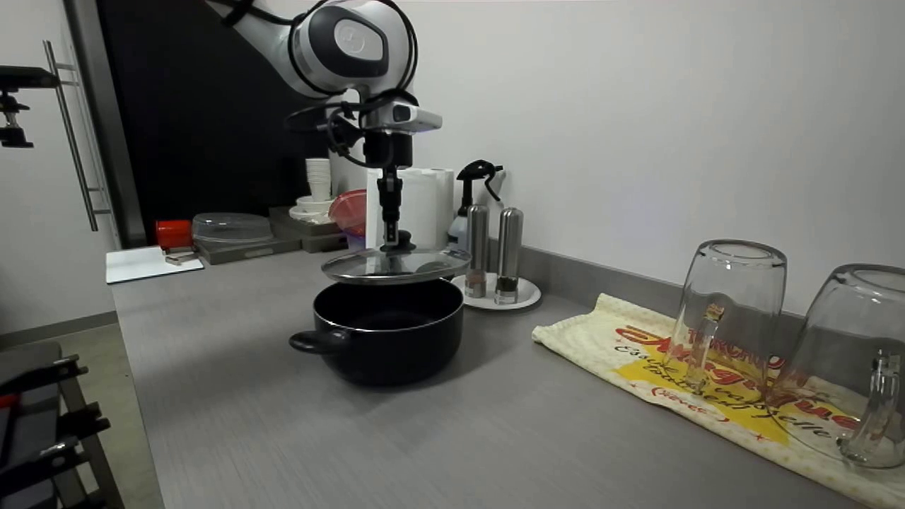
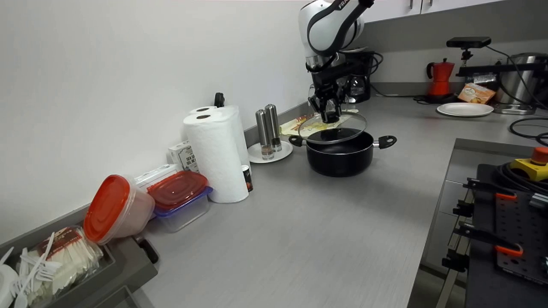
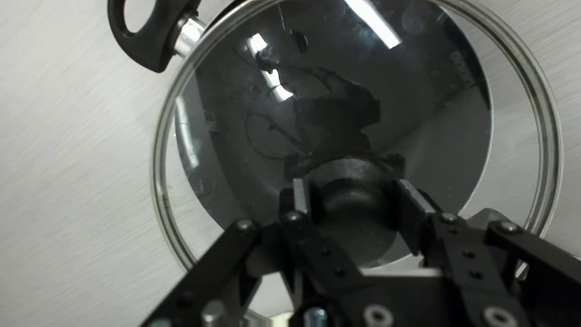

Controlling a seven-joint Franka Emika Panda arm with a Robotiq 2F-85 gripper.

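A glass lid [image 1: 433, 264] with a metal rim is held by its black knob [image 3: 354, 212], with my gripper shut on that knob. Below it the black pot [image 1: 390, 348] stands upright on the counter. The lid hangs slightly tilted above the pot's rim, shifted toward the pot's far side in exterior view 1, where the front of the opening shows uncovered. In the wrist view the lid covers much of the pot, whose side handle [image 3: 158, 32] sticks out at upper left. Exterior view 2 shows the lid [image 2: 354, 123] leaning over the pot [image 2: 340, 163].
Two steel mills [image 1: 509, 254] stand on a white plate [image 1: 527, 295] near the wall, close behind the pot. Paper towel rolls [image 2: 215, 159] are farther along. Upturned glass mugs [image 1: 734, 314] rest on a printed cloth [image 1: 594, 335]. The counter's front side is clear.
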